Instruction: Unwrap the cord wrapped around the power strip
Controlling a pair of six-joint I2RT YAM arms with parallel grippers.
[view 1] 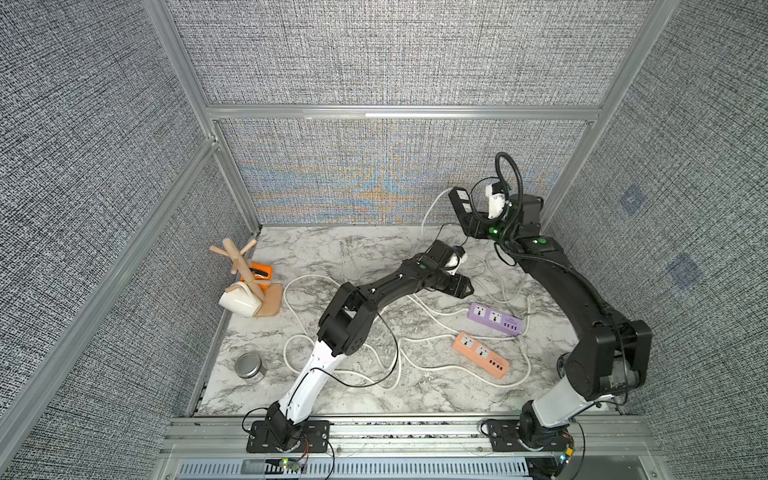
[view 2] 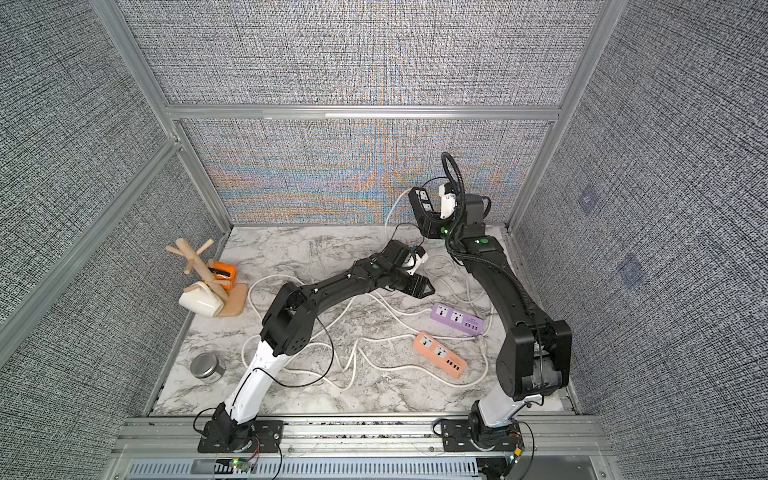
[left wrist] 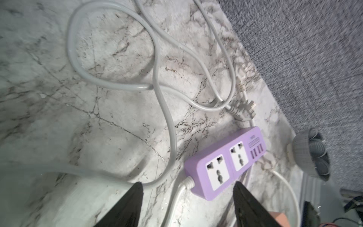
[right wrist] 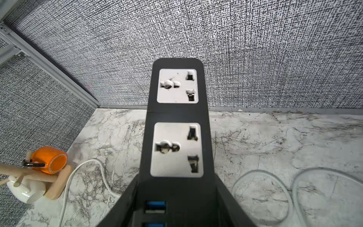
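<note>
A black power strip (right wrist: pixel 177 111) is held up at the back right by my right gripper (view 1: pixel 472 224), shut on it, with a white cord (view 1: pixel 432 208) hanging from it toward the table. My left gripper (view 1: pixel 462 289) stands open over the middle right of the table, above loops of white cord (left wrist: pixel 170 132) and near the purple power strip (left wrist: pixel 223 162). An orange power strip (view 1: pixel 480 354) lies nearer the front. Nothing shows between the left fingers.
A wooden cup rack (view 1: pixel 272 300) with a white mug (view 1: pixel 240 301) and an orange mug (right wrist: pixel 49 158) stands at the left. A metal tin (view 1: pixel 249 364) lies front left. Cords cover much of the central table; the back left is clearer.
</note>
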